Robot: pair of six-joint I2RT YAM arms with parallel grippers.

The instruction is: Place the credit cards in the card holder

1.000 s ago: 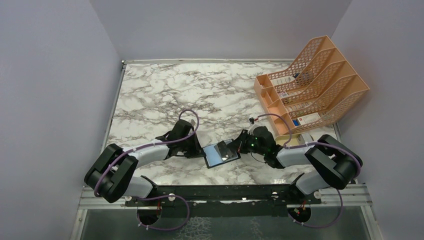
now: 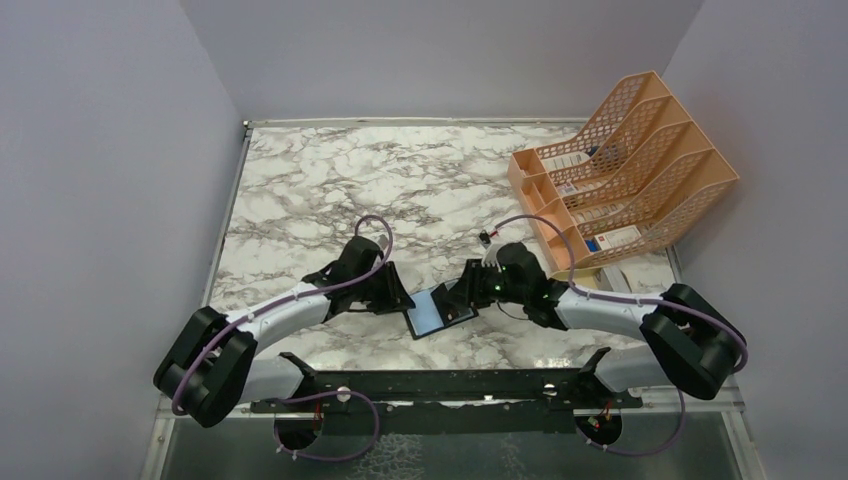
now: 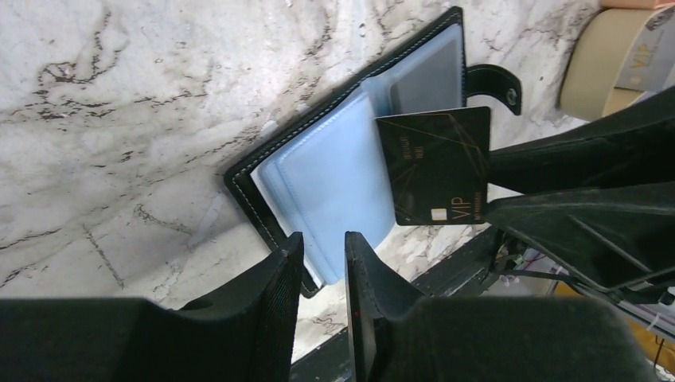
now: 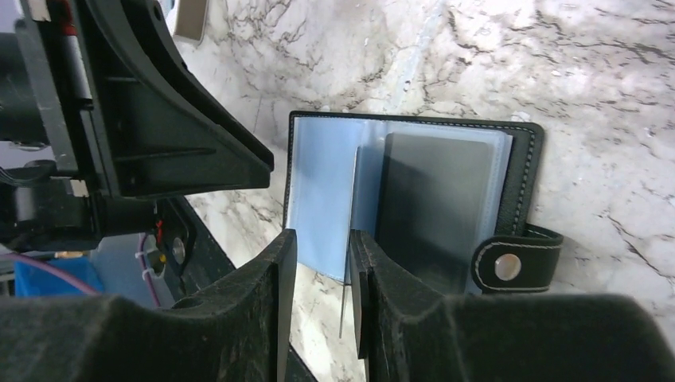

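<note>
The card holder (image 2: pixel 427 315) lies unfolded on the marble table, with light-blue sleeves (image 3: pixel 322 179) and a stitched black border. A black VIP card rises over its middle; in the right wrist view the card (image 4: pixel 352 199) appears edge-on, and its near end overhangs the holder. Whether any of it sits inside a sleeve, I cannot tell. My right gripper is open, the card's edge close against one finger. My left gripper is shut at the holder's left end, a narrow empty gap showing between its fingertips.
An orange mesh rack (image 2: pixel 640 165) with several boxes stands at the back right. The holder's clasp strap (image 4: pixel 517 263) sticks out at its right end. Behind both arms, the middle and left of the table (image 2: pixel 380 180) are bare.
My right gripper has shifted slightly left over the holder. The dark card looks narrower and more tilted than before. The left arm has moved only a little; the holder has stayed nearly in place.
</note>
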